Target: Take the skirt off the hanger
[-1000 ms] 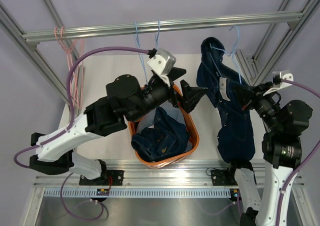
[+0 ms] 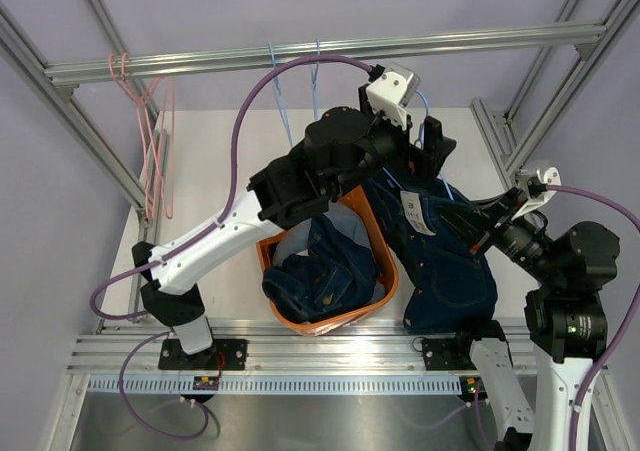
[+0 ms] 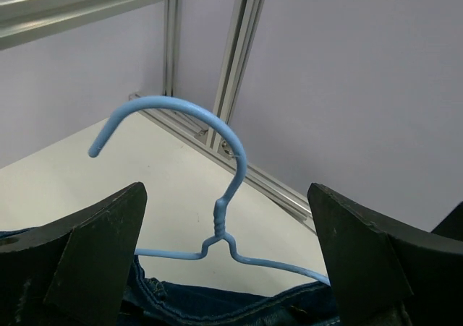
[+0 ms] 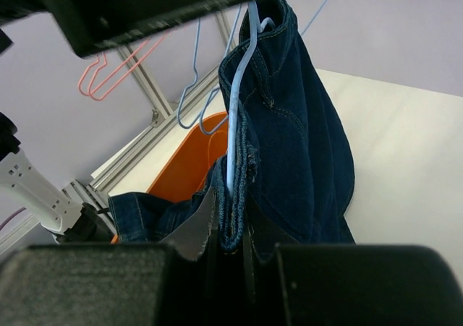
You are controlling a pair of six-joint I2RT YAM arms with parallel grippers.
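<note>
The dark denim skirt (image 2: 445,281) hangs on a blue wire hanger (image 3: 231,185) at the right in the top view. My left gripper (image 2: 420,146) is open at the skirt's upper part; in the left wrist view the hanger's hook and neck (image 3: 221,217) show between its fingers, with the waistband (image 3: 224,304) below. My right gripper is shut on the skirt's edge, where the hanger's wire lies along the fabric. Whether the hanger's hook still rests on the rail is not shown; in the left wrist view it appears free.
An orange basket (image 2: 388,276) with folded denim stands at the middle of the white board. Pink hangers (image 2: 160,161) and other blue hangers (image 2: 280,101) hang from the rail (image 2: 200,63). Bare board lies left of the basket.
My left arm has moved right and up to the skirt's top. My right gripper has moved left and down with the skirt, and the hanger's hook has moved away from the rail.
</note>
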